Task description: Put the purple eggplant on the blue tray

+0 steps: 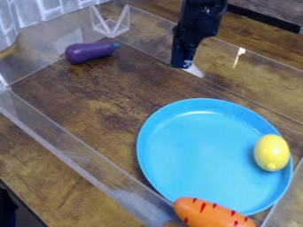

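Observation:
The purple eggplant [90,51] lies on the wooden surface at the far left, its green stem end pointing right. In the near right half sits the round blue tray [196,142], well apart from the eggplant. My black gripper [186,59] points down at the top centre, to the right of the eggplant and behind the tray. The eggplant is clear of it. Its dark fingers blend together, so how far they are apart is unclear, and no object shows in them.
A yellow egg-shaped item [271,152] rests on the tray's right side. An orange carrot [211,213] lies at the tray's near edge. Clear low walls border the area, one running along the left [71,146]. Bare wood lies between eggplant and tray.

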